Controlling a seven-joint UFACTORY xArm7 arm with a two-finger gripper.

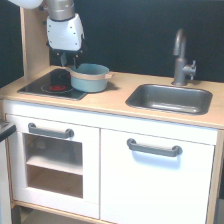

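A blue-grey pot stands upright at the right part of the black stovetop, with a small light handle on its right side. My gripper hangs from the white arm, pointing down just above the pot's left rim. Its dark fingers are small against the dark wall, so whether they stand open or shut does not show. Whether they touch the pot cannot be made out.
To the right, a metal sink is set into the wooden counter, with a grey faucet behind it. Bare counter lies between pot and sink. Below are white cabinet doors with dark handles.
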